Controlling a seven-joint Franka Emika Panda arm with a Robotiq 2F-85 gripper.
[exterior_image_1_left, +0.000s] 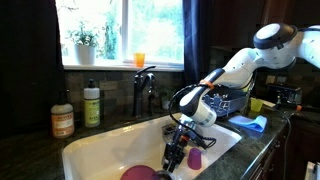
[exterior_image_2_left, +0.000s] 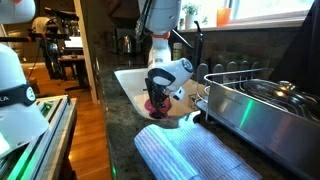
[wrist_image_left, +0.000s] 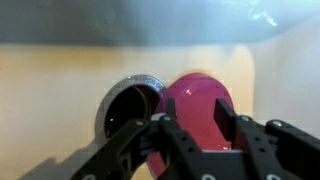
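Note:
A round dark-pink plate-like piece (exterior_image_1_left: 139, 173) lies in the white sink (exterior_image_1_left: 95, 150), beside the drain (exterior_image_1_left: 164, 174). A pink cup (exterior_image_1_left: 195, 158) is farther right in the sink. My gripper (exterior_image_1_left: 168, 162) is low in the basin near the drain. In the wrist view, the dark-pink piece (wrist_image_left: 203, 115) shows between and beyond the separated fingers, with the drain ring (wrist_image_left: 128, 107) left of it. The gripper is open and appears to hold nothing. Exterior view 2 shows a reddish piece (exterior_image_2_left: 158, 106) below the gripper, partly covered.
A black faucet (exterior_image_1_left: 139, 92) rises behind the sink. Soap bottles (exterior_image_1_left: 92, 104) stand on the back left ledge. To the right is a metal dish rack (exterior_image_1_left: 225, 103), with a blue cloth (exterior_image_1_left: 248, 123) on the dark counter. The sink's left end is clear.

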